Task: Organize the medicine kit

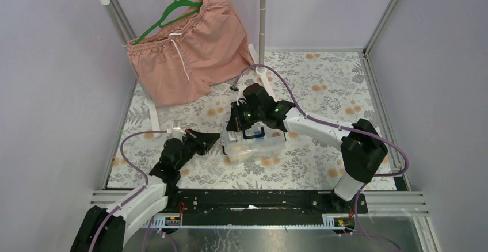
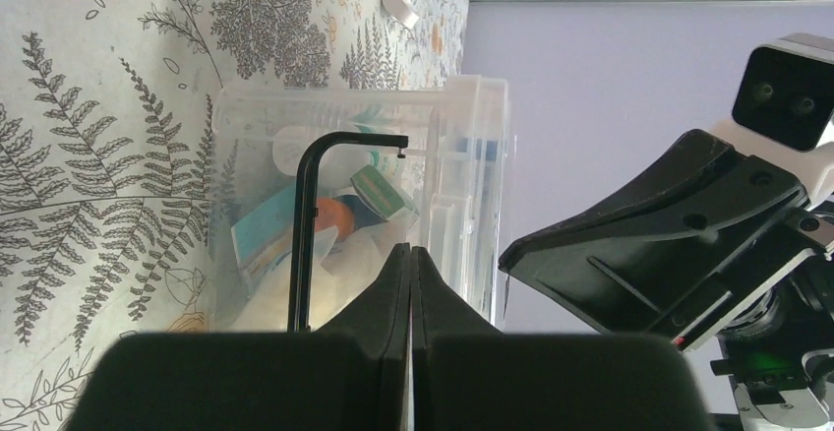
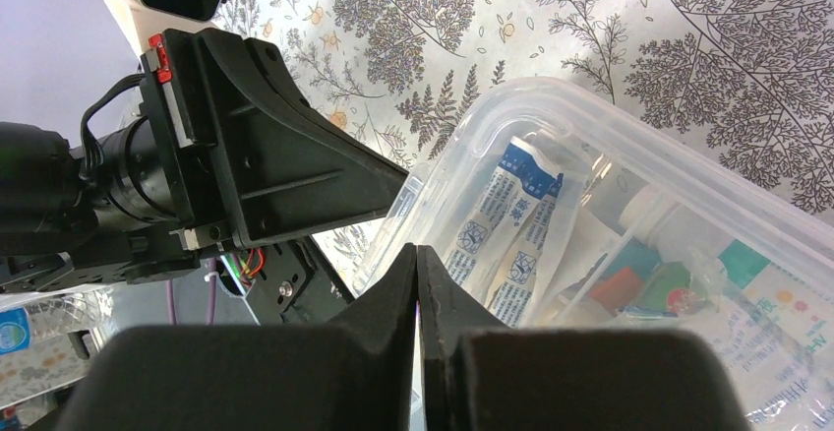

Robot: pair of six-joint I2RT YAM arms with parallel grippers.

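The clear medicine box [image 1: 257, 149] lies on the patterned table, with packets and small containers visible inside. A black latch [image 2: 304, 219] stands along its side in the left wrist view. My left gripper is shut with nothing between its fingers; its tips point at the box wall to the right of the latch, which is outside them. From the top, this gripper [image 1: 219, 136] is at the box's left side. My right gripper is shut over the box's back-left part, and no object shows between its fingertips. Whether it touches the box is unclear.
Pink shorts [image 1: 187, 50] hang on a green hanger [image 1: 167, 17] from a rail behind the box. White rack feet [image 1: 153, 117] rest on the table. The table to the right of the box [image 1: 322, 91] is partly under my right arm, otherwise clear.
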